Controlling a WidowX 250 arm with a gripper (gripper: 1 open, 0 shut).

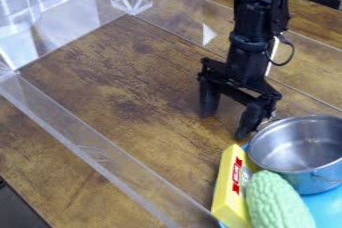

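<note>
My black arm reaches down at the middle right of the wooden floor, and its gripper (230, 113) is low over the wood, fingers spread apart and open with nothing visible between them. A steel pot (297, 148) is just beside the gripper at the lower right. In front of the pot lie a yellow box (229, 184) with a red label and a green bumpy object (281, 206), perhaps a corn or vegetable toy.
A blue surface (325, 208) is under the pot and green object. Clear walls border the floor on the left and back. The wooden floor (114, 92) is bare across the left and middle.
</note>
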